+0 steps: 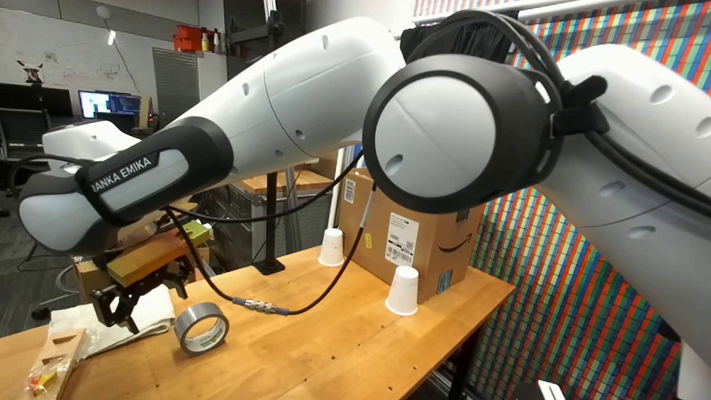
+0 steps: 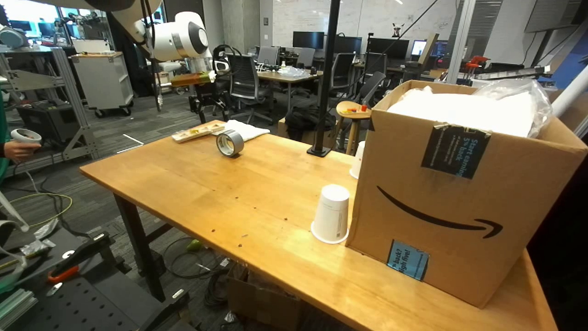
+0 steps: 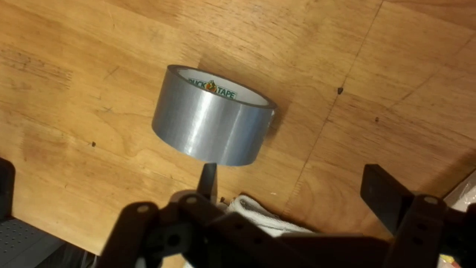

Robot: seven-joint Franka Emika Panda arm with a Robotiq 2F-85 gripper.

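A roll of silver duct tape (image 1: 201, 328) stands on its edge on the wooden table, its white core showing. In the wrist view the tape (image 3: 212, 120) lies ahead of the fingertips, nearer the left one, with its side facing the camera. My gripper is open, its two dark fingers wide apart and nothing held between them. From exterior view 1, the gripper (image 1: 158, 312) hangs above the table to the left of the tape, over the white cloth (image 1: 150, 314). In exterior view 2, the tape (image 2: 229, 143) rests clear of the gripper.
Two upside-down white cups (image 1: 403, 291) stand near a large cardboard box (image 1: 373, 226) at the table's far end. A wooden tray (image 2: 198, 131) lies beside the cloth. Behind the table edge rises a black post (image 2: 325, 82). The middle of the table is bare.
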